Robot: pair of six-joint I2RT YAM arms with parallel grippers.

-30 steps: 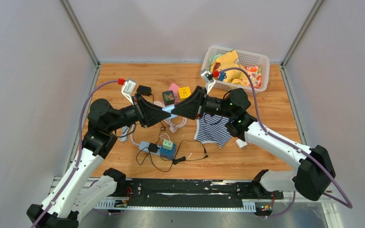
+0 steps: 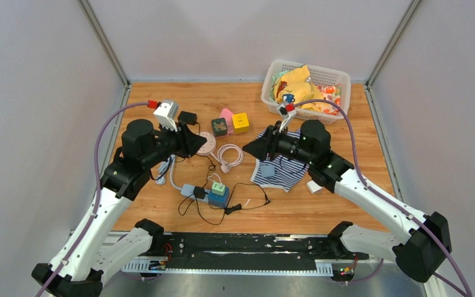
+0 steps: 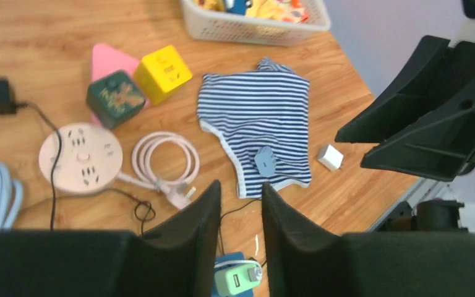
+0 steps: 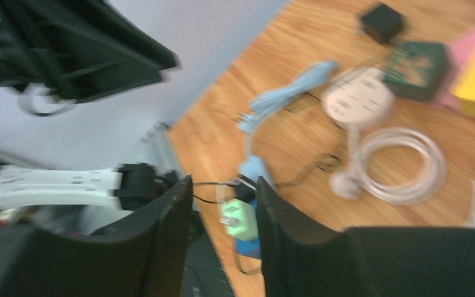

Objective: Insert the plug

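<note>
A small light-blue piece (image 3: 265, 161) appears against the striped cloth (image 3: 284, 99), apart from both grippers; whether it is a plug is unclear. In the top view my left gripper (image 2: 205, 142) is above the table's left-centre, its fingers parted and empty. Facing it from the right is my right gripper (image 2: 245, 148), over the cloth's left side, also parted with nothing between its fingers. Nearer the front lies a light-blue power strip (image 2: 190, 192), its end carrying a blue adapter (image 2: 219, 197) and a green adapter (image 2: 218, 188). The right wrist view is blurred.
A coiled pink cord (image 2: 230, 156) and round pink base (image 2: 206, 143) lie mid-table. Behind them are a green cube (image 2: 219, 127) and a yellow cube (image 2: 240, 122). Black cables surround the strip. A white basket (image 2: 273, 93) stands at the back right.
The light-blue piece was between both grippers, and now shows over the striped cloth. My left gripper closed its fingers without getting hold of the light-blue piece. The grippers have drawn apart.
</note>
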